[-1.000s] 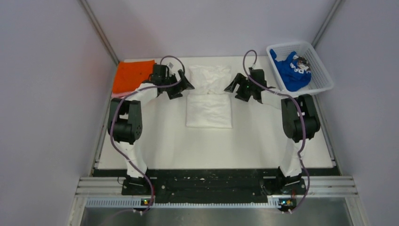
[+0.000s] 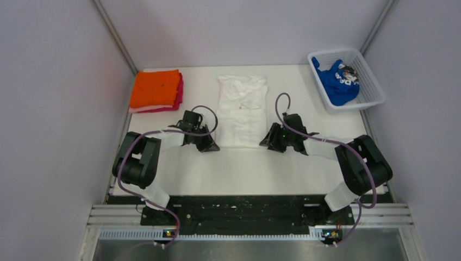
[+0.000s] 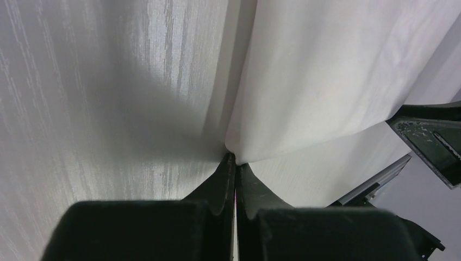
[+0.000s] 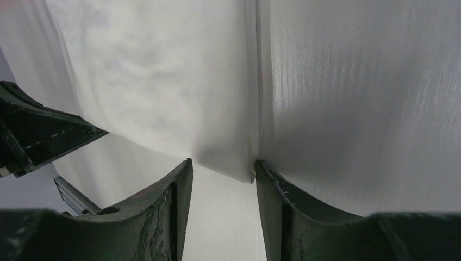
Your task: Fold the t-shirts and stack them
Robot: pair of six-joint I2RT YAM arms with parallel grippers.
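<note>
A white t-shirt [image 2: 241,128], folded into a long narrow shape, lies flat at the middle of the table. At its near left corner my left gripper [image 2: 216,147] is shut; in the left wrist view the shirt's corner [image 3: 244,147] meets the closed fingertips, a thin bit of cloth at their tips. My right gripper [image 2: 263,145] is at the near right corner, its fingers part open. In the right wrist view the corner [image 4: 239,168] hangs between the fingers, close against the right-hand finger [image 4: 270,198] and apart from the other.
Folded orange and red shirts are stacked [image 2: 154,88] at the back left. A white basket [image 2: 365,100] holding a blue shirt [image 2: 337,84] stands at the back right. The table's front strip [image 2: 244,174] is bare.
Both grippers have come from beside the shirt's middle down to its near corners. The left fingers have shut and the right fingers have narrowed. The shirt lies in the same place.
</note>
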